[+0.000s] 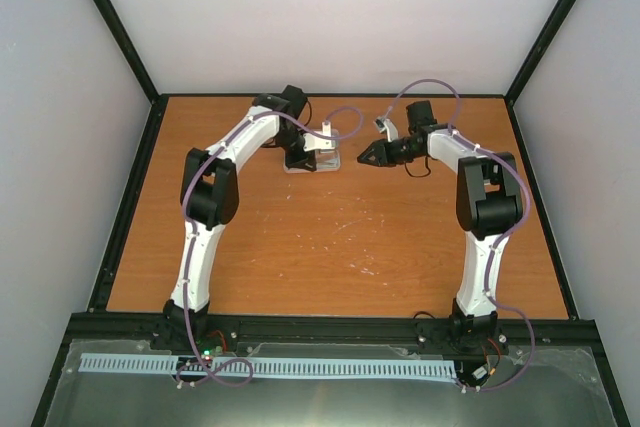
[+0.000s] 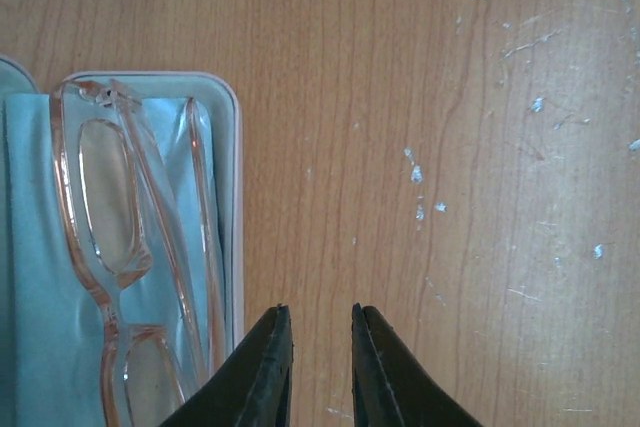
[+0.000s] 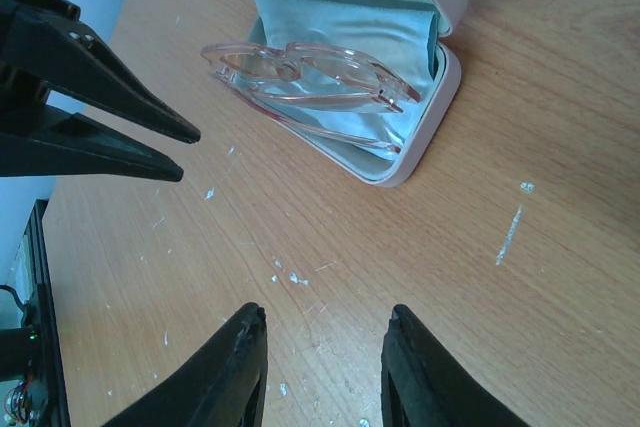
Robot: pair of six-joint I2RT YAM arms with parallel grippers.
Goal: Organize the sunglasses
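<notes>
Clear pink-framed sunglasses (image 2: pixel 105 207) (image 3: pixel 300 77) lie folded on a blue cloth (image 3: pixel 395 127) inside an open pale case (image 2: pixel 232 227) (image 3: pixel 420 147) at the back middle. My left gripper (image 1: pixel 305 162) is over the case in the top view, beside it in its wrist view; its fingertips stand a little apart, with nothing visible between them. It also shows at the upper left of the right wrist view. My right gripper (image 1: pixel 365 155) stands part open right of the case, nothing between its fingers.
The wooden table (image 1: pixel 330 237) is clear in front and at both sides. A wall rises behind the table, and a dark frame runs along its edges.
</notes>
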